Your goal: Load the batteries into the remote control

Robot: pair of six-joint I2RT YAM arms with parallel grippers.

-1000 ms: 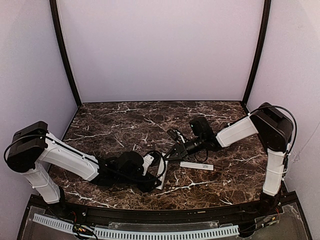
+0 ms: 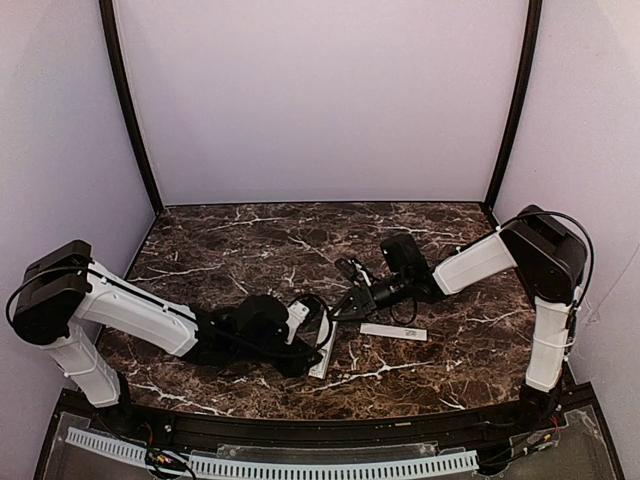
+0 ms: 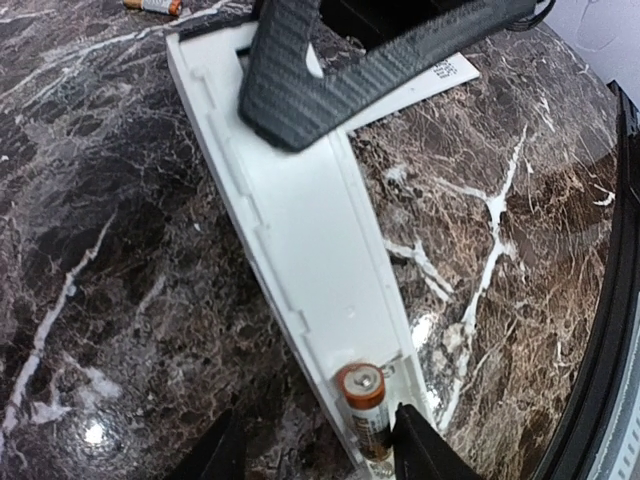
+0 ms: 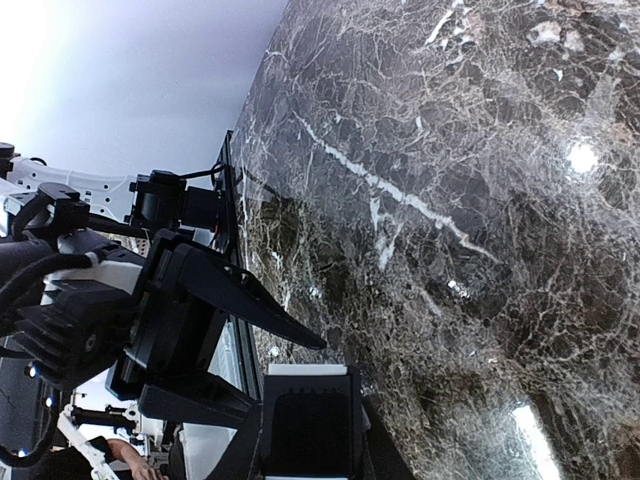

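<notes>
The white remote control (image 3: 300, 240) stands out against the marble, its far end held by my right gripper, which is shut on it. An orange-capped battery (image 3: 368, 410) sits in the lower end of its compartment, tilted with the cap raised, as far as the left wrist view shows. My left gripper is part open just over that end, one fingertip beside the battery. In the top view both grippers meet at the remote (image 2: 322, 365) near the middle front of the table.
Another battery (image 3: 152, 5) lies beyond the remote. A white flat strip, perhaps the cover (image 2: 393, 331), lies to the right. The back of the table (image 2: 280, 230) is clear.
My left gripper has risen slightly from the near end of the remote. The right arm and the remote look unchanged.
</notes>
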